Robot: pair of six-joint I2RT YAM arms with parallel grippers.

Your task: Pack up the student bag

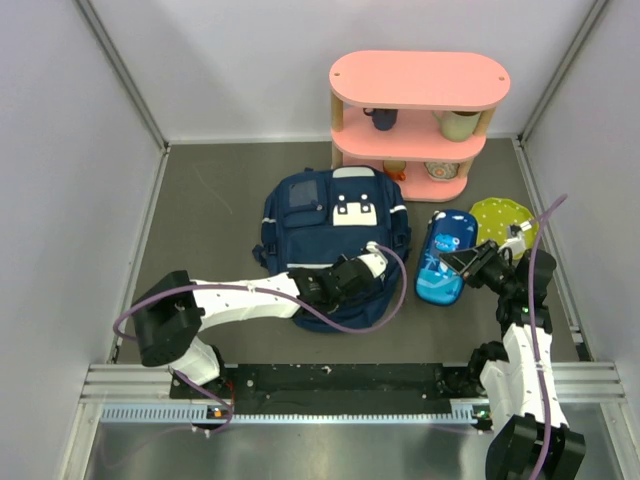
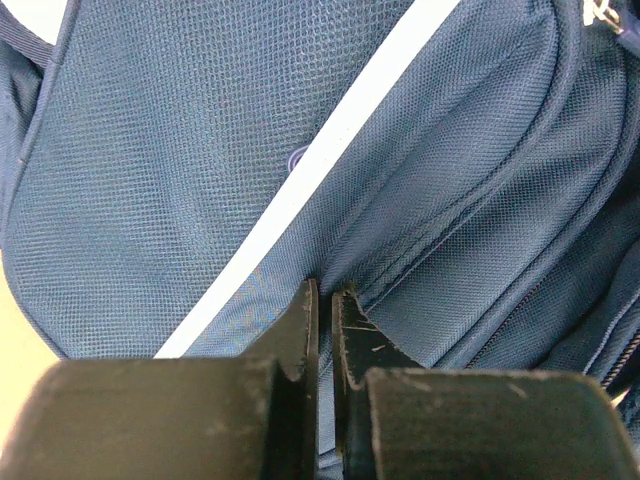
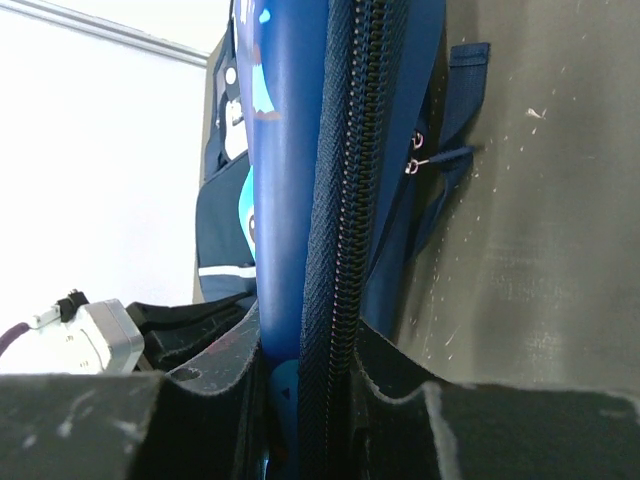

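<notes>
A navy student bag [image 1: 330, 240] lies on the grey floor in the top view, its white-trimmed front facing up. My left gripper is shut on a fold of its front fabric, just beside the white stripe [image 2: 310, 170]. From above, that left gripper sits over the bag's lower half, and the arm covers part of it. To the right of the bag, my right gripper is shut on a blue pencil case [image 1: 440, 265]. The case's zipper [image 3: 345, 200] runs between the right fingers in the right wrist view.
Behind the bag stands a pink shelf [image 1: 420, 80] carrying cups, including a dark mug [image 1: 383, 118] and a pale green one [image 1: 458, 125]. A yellow-green dotted plate [image 1: 497, 218] lies beyond the pencil case. Floor to the left of the bag is clear.
</notes>
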